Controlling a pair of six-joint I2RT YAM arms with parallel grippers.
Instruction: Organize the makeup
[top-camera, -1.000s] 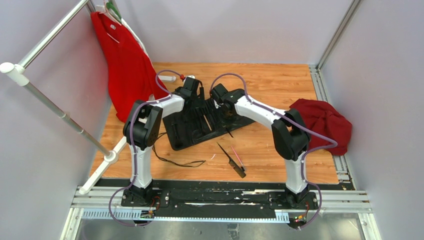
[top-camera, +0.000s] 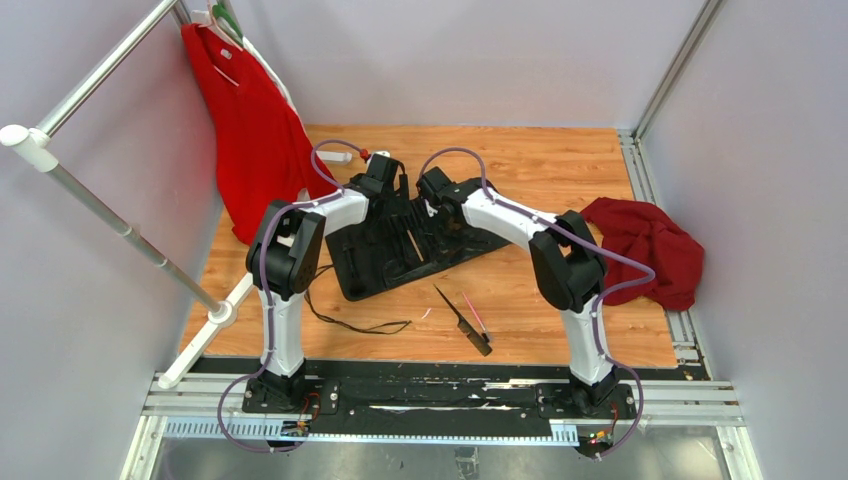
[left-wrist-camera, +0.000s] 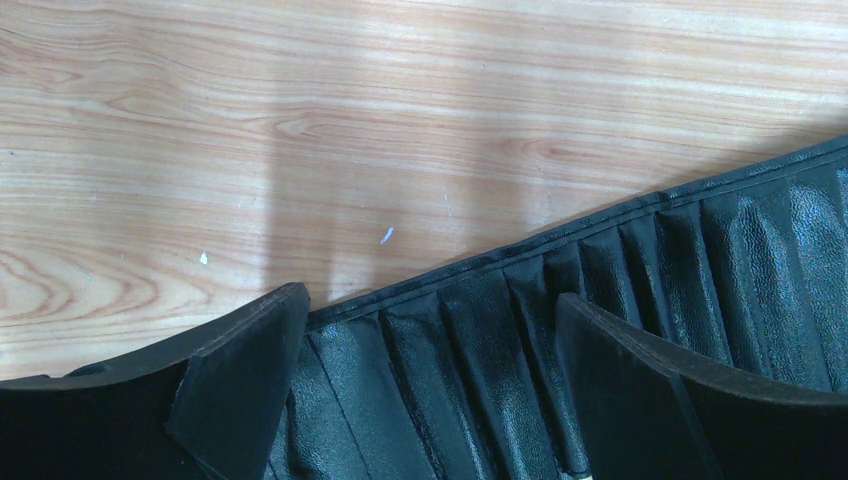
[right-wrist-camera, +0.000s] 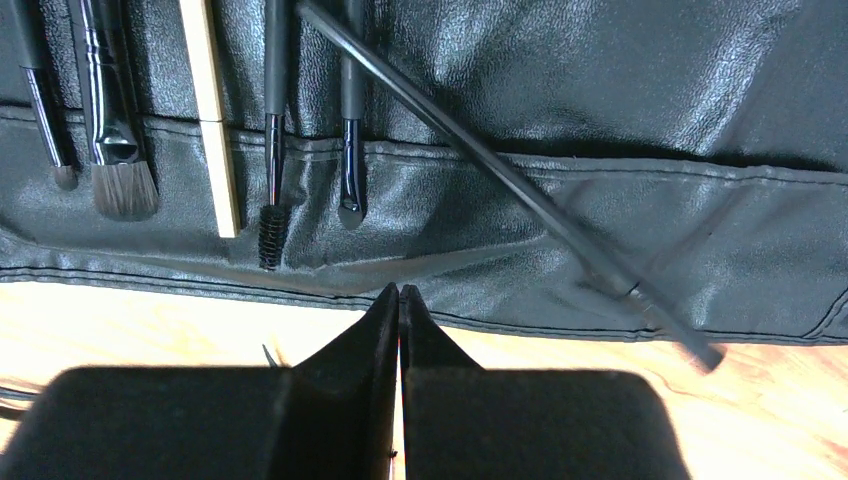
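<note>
A black makeup roll lies spread on the wooden table. In the left wrist view, my left gripper stands open above the roll's stitched edge, its fingers wide apart over empty pockets. Over the right part of the roll, my right gripper is shut, with nothing showing between its fingertips. A dark slim brush slants across the roll in the right wrist view, its blurred tip passing the front edge. Left of it sit a flat brush, a pale wooden stick, a spoolie and other slim applicators.
In front of the roll lie a black comb and a pink pencil. The roll's cord trails at front left. A dark red cloth is at right; a red garment hangs at left.
My right arm has shifted slightly left. The dark brush end that poked out past the roll's front edge in the top view no longer shows there. The left arm has stayed still.
</note>
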